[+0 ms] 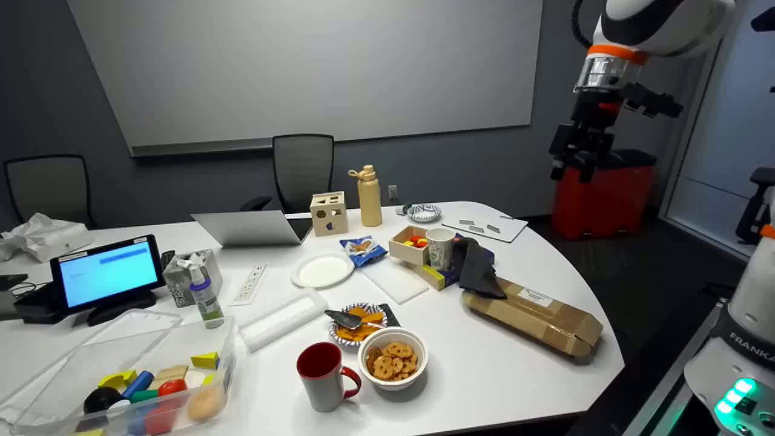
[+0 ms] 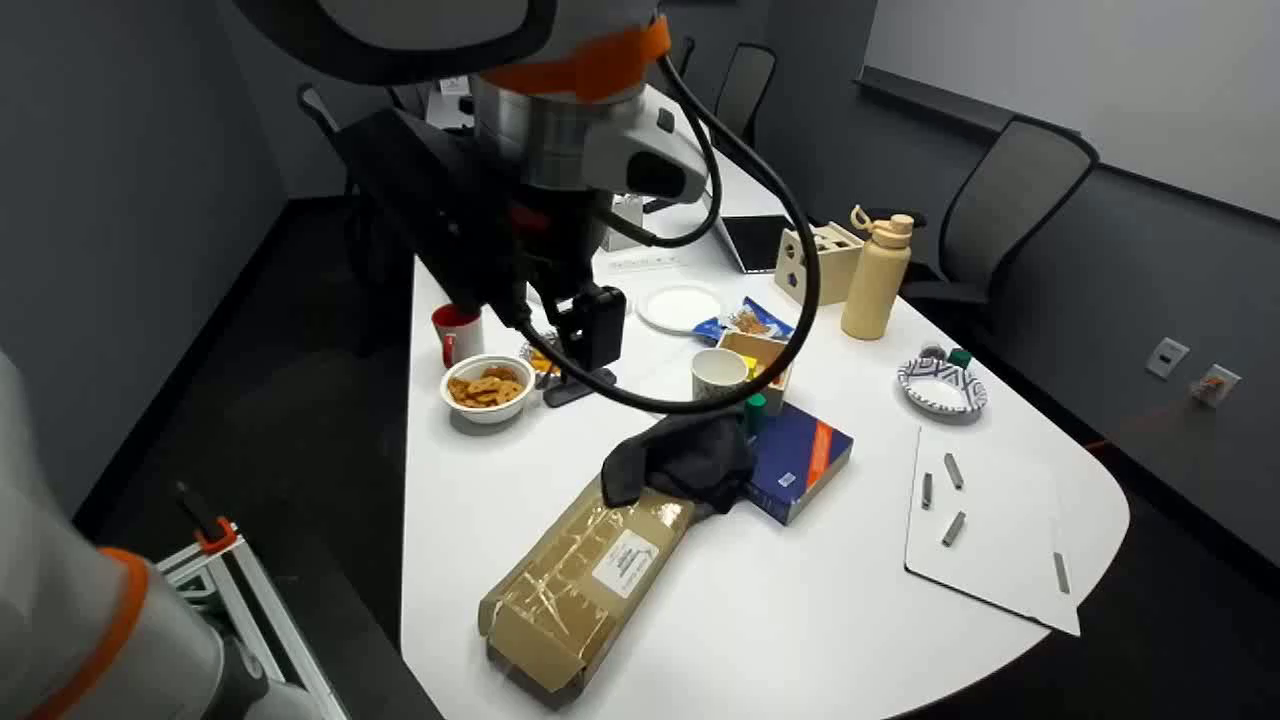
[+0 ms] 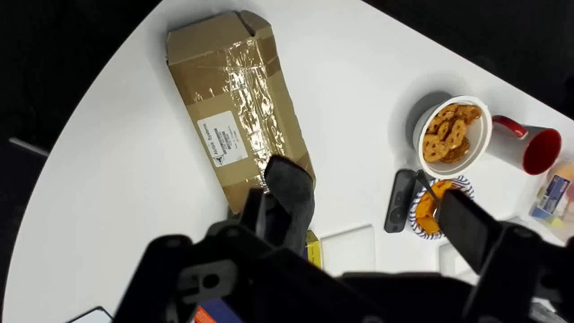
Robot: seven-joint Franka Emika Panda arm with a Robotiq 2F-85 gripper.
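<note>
High over the table, my gripper stands open with nothing between its fingers. In the wrist view one finger (image 3: pixel 467 229) overlaps the patterned bowl of orange chips (image 3: pixel 428 207), well below it. A taped cardboard box (image 1: pixel 534 316) lies on the table, and a black cloth (image 2: pixel 690 456) drapes over its end. Close by, a white bowl of pretzel snacks (image 1: pixel 393 357) sits beside a grey mug with a red inside (image 1: pixel 324 376). A blue book (image 2: pixel 798 462) lies partly under the cloth, near a paper cup (image 1: pixel 440 248).
A clear bin of toy pieces (image 1: pixel 145 392) occupies the near left. Further back stand a tan bottle (image 1: pixel 370 196), a wooden shape box (image 1: pixel 329 214) and a laptop (image 1: pixel 250 227). A whiteboard panel (image 2: pixel 996 528) lies at the rounded end. Bare table surrounds the cardboard box.
</note>
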